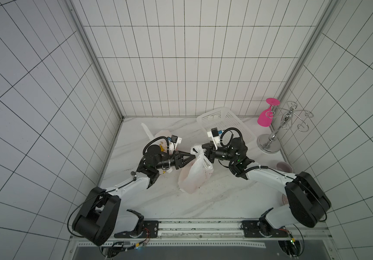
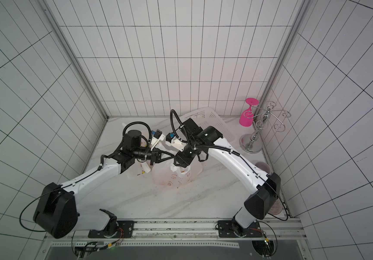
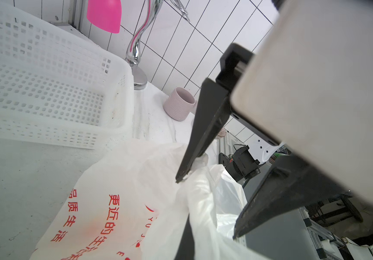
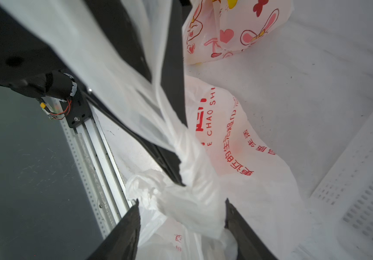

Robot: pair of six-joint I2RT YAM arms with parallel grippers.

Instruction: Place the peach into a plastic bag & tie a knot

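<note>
A white plastic bag with red print (image 1: pixel 195 173) sits on the middle of the counter, its top gathered and twisted upward between both grippers. My left gripper (image 1: pixel 185 156) reaches into this gathered top from the left; the bag's plastic hides much of its fingertips, and it looks shut. My right gripper (image 1: pixel 208 152) is at the bag's top from the right, its fingertips spread around the twisted plastic (image 4: pixel 199 190) in the right wrist view. The peach is not clearly visible; a faint reddish patch shows through the bag.
A white perforated basket (image 1: pixel 225 121) stands behind. At the right are a pink glass (image 1: pixel 265 116), a metal stand (image 1: pixel 269 143) and a pinkish mug (image 3: pixel 177 104). A patterned bag (image 4: pixel 238 26) lies behind my left arm. The front counter is mostly clear.
</note>
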